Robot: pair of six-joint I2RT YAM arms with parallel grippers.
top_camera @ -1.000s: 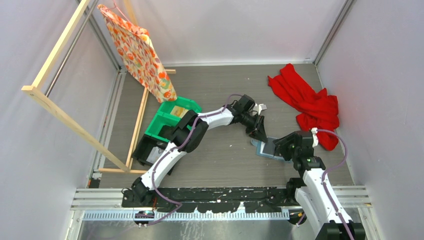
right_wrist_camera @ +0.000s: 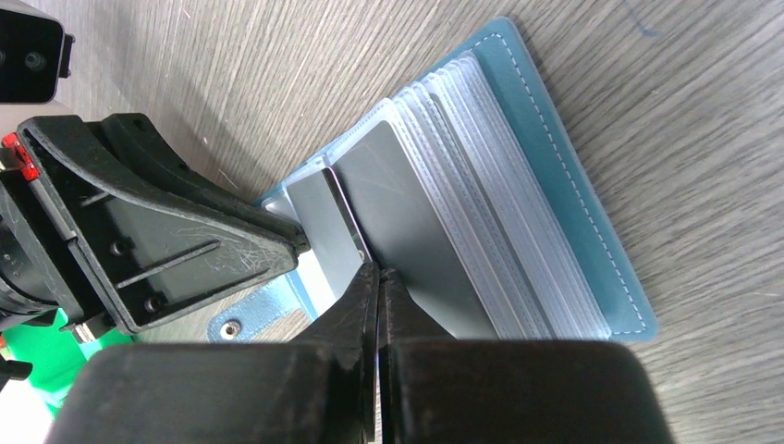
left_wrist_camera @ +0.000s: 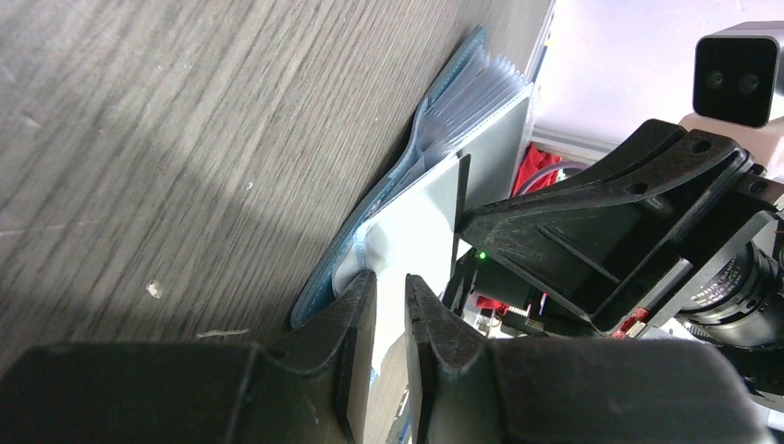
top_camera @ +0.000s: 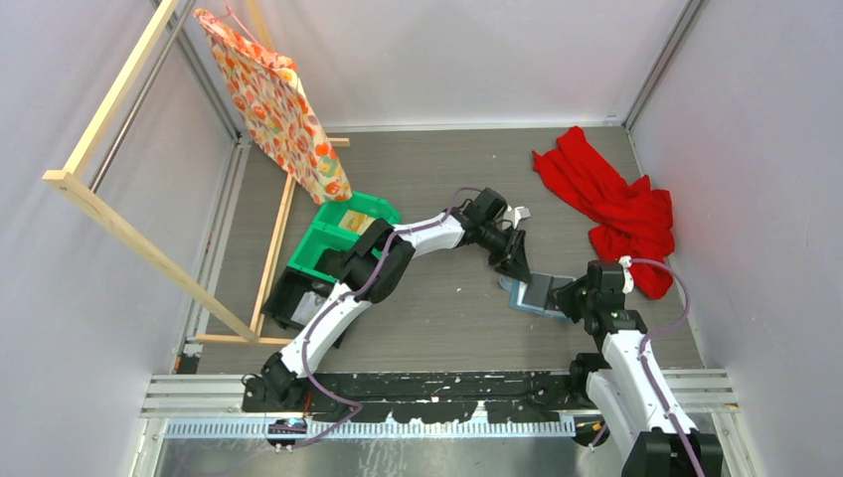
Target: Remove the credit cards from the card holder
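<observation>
The blue card holder lies open on the table between my two grippers, its clear sleeves fanned out. A dark grey card shows on the top page, and a lighter grey part lies beside a narrow black line. My left gripper is partly open at the strap end, with the white page visible in its gap. Whether its fingers touch the page, I cannot tell. Shut, my right gripper has its tips over the page near that black line; nothing shows between them.
A red cloth is bunched at the back right. Green bins and a black bin stand left, near a wooden frame with hanging patterned fabric. Bare table lies in front of the holder.
My right gripper has shifted slightly to the right and toward the front, uncovering more of the holder's page. The left arm and the holder look unmoved in the top view.
</observation>
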